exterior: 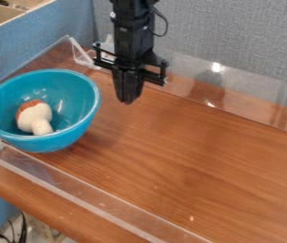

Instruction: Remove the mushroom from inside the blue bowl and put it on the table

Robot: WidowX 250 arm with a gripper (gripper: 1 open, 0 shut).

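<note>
The mushroom (34, 118), white with an orange-red patch on its cap, lies inside the blue bowl (83, 130) at the left of the table. My black gripper (129, 93) points down above the table, up and to the right of the bowl, apart from it. Nothing shows hanging from its fingers. They look close together, but at this size I cannot tell whether they are open or shut.
Bare wooden table (191, 161) stretches to the right and front of the bowl. Clear low walls (76, 190) run along the front left and the back. A grey panel (235, 43) stands behind.
</note>
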